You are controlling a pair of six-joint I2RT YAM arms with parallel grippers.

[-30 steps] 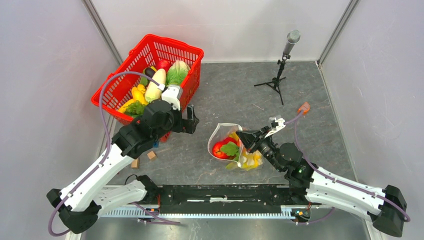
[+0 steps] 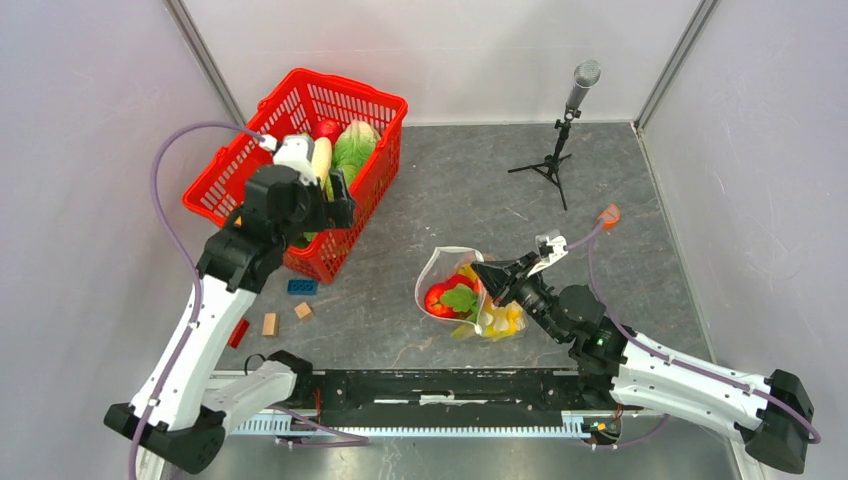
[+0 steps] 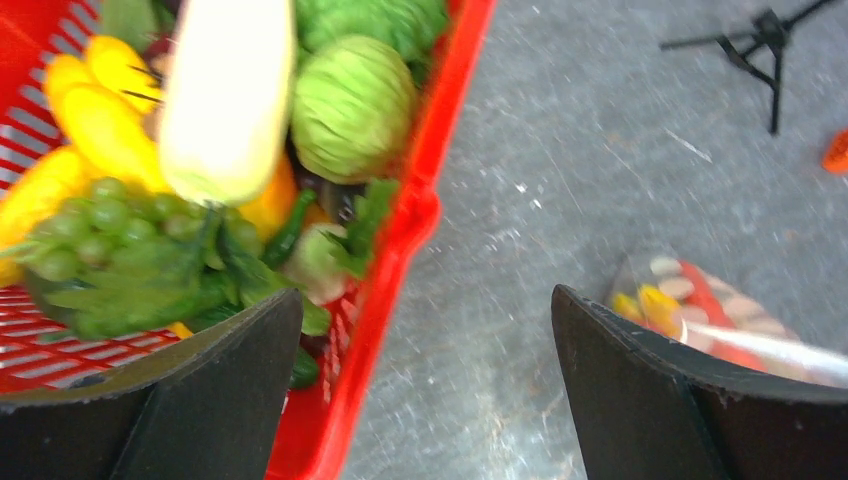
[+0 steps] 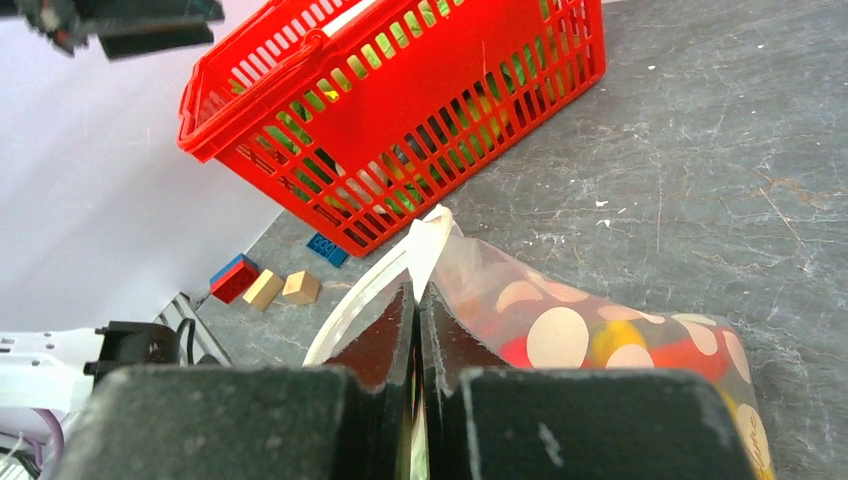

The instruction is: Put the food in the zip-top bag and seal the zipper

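A clear zip top bag (image 2: 448, 295) stands open at the table's centre, holding red and yellow food with a green leaf. My right gripper is shut on the bag's white rim, which rises between its fingertips in the right wrist view. My left gripper hangs open over the right part of a red basket (image 2: 365, 215) full of food, including a cabbage (image 3: 350, 105), green grapes (image 3: 110, 225), yellow bananas (image 3: 110, 130) and a long pale vegetable (image 3: 225, 95).
A microphone stand (image 2: 555, 165) stands at the back right, near an orange object (image 2: 610, 215). Small wooden and coloured blocks (image 2: 302, 310) lie left of the bag. Bare table surrounds the bag's back and right.
My left gripper has moved left and toward the back, away from the bag's side to over the basket. The right gripper and the bag have stayed in place.
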